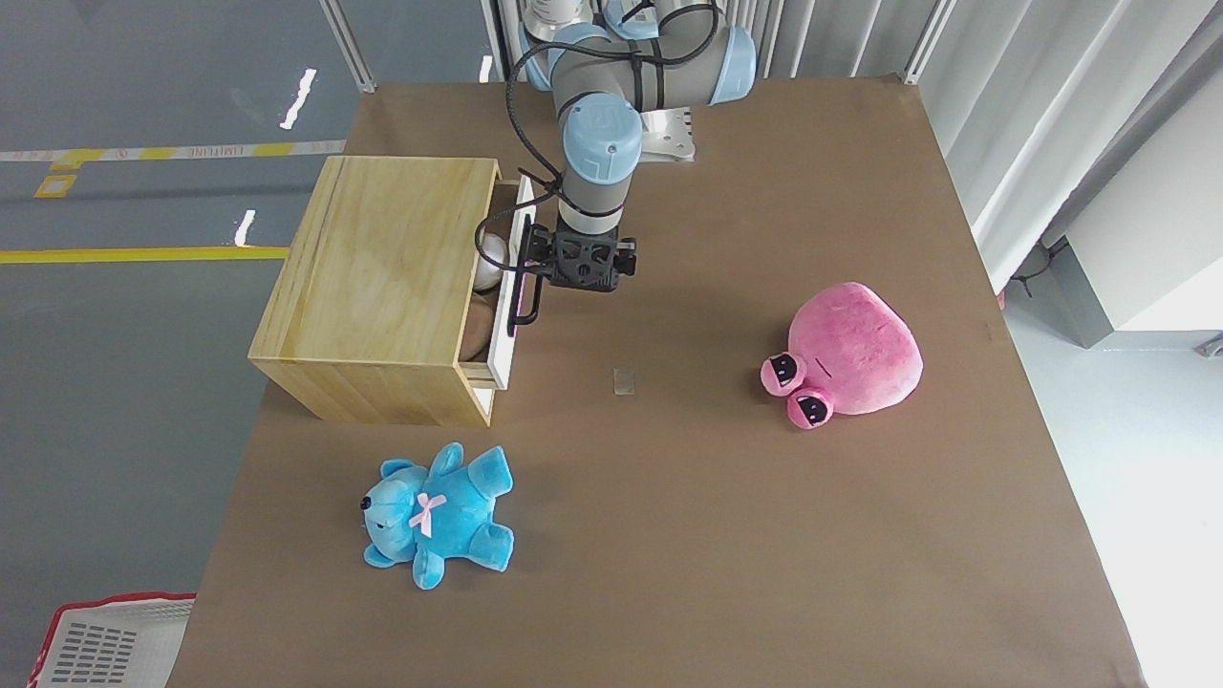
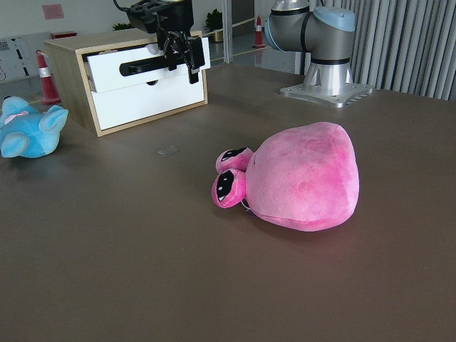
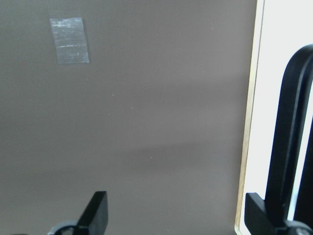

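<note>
A wooden cabinet (image 1: 369,258) has its upper white drawer (image 2: 110,75) slightly out, with soft round toys partly showing inside in the front view. My gripper is at that drawer front, its right finger against the black handle (image 3: 287,132) in the wrist view. Its fingers stand well apart, with table showing between them.
A blue plush bear (image 1: 456,514) lies in front of the cabinet, and a pink plush toy (image 1: 848,350) sits to the right. A small tape patch (image 1: 624,380) marks the table. The middle and near table are otherwise clear.
</note>
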